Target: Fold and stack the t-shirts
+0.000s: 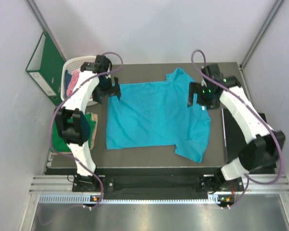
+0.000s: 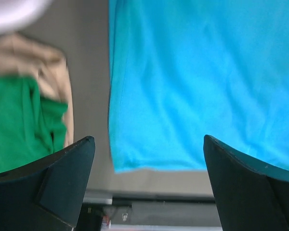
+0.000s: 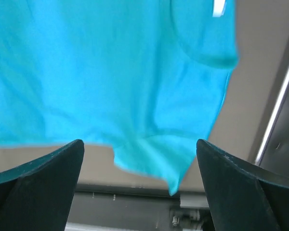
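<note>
A blue t-shirt (image 1: 144,113) lies spread on the table, its body flat, with one sleeve angled out at the near right and the other at the far right. Over the shirt's left edge hovers my left gripper (image 1: 106,95), its fingers apart. My right gripper (image 1: 199,96) is above the shirt's right side, also open and empty. In the left wrist view the shirt (image 2: 168,91) shows below wide-set fingers (image 2: 62,178). The right wrist view shows the shirt's near sleeve (image 3: 154,159) beneath the fingers. A green folded shirt (image 1: 61,142) is partly hidden under the left arm.
A white basket (image 1: 73,65) holding pink and dark cloth stands at the far left, beside a green binder (image 1: 43,67). At the right lies a black flat case (image 1: 231,130), partly covered by the right arm. Bare table (image 1: 149,156) shows in front of the shirt.
</note>
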